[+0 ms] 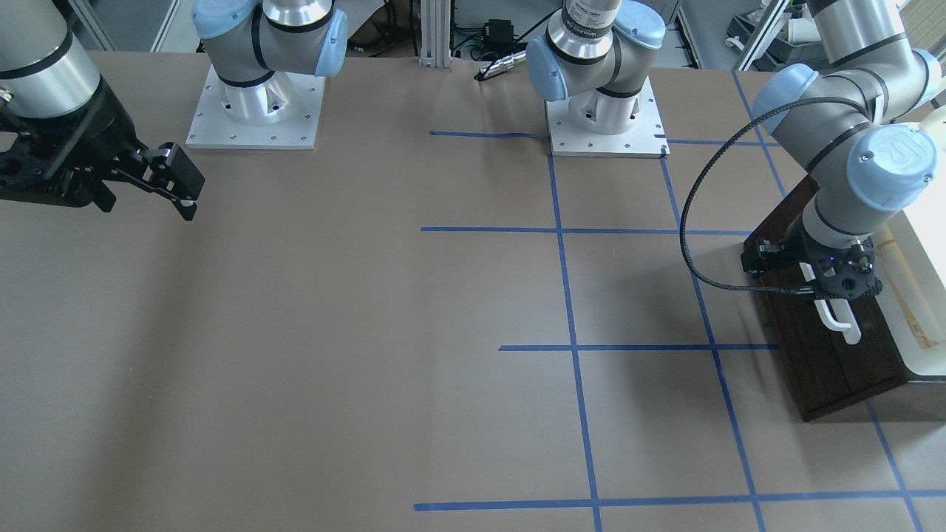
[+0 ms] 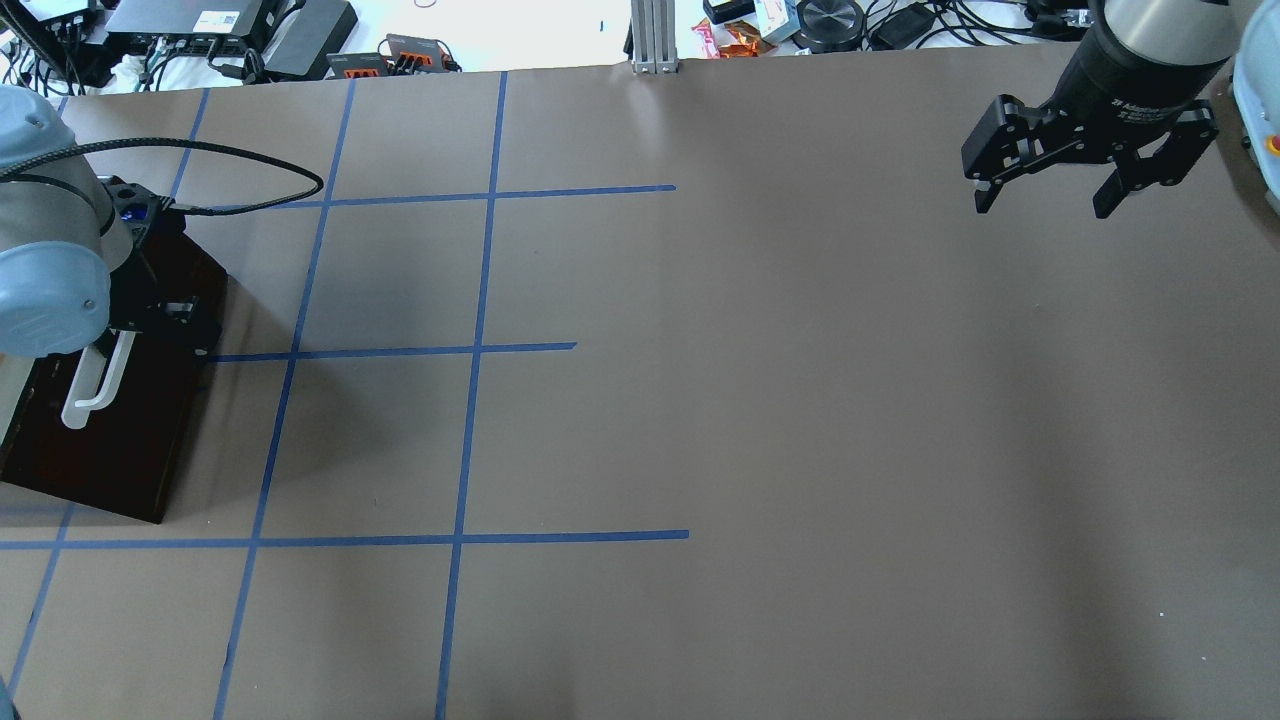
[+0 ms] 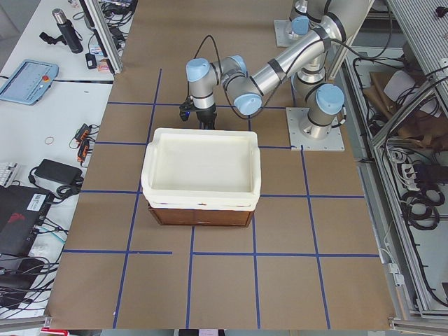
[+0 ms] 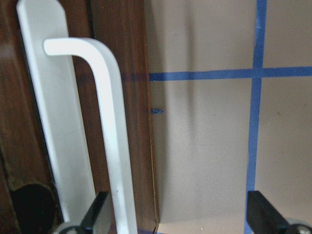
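My gripper (image 1: 811, 275) hangs over the side of a dark wooden box (image 1: 825, 372) at the white bar handle (image 1: 840, 324). In the left wrist view my fingertips (image 4: 265, 214) stand wide apart, open, one on each side of the handle (image 4: 114, 126), the left one close beside it. The top view shows the handle (image 2: 96, 378) on the box's dark face (image 2: 132, 456), partly under the wrist. A white tray-like top (image 3: 199, 168) covers the box in the left view.
A second black gripper (image 2: 1092, 156) hangs at the other side, away from the box. Other arm bases stand along the table's back edge. The middle of the taped table (image 2: 780, 360) is clear.
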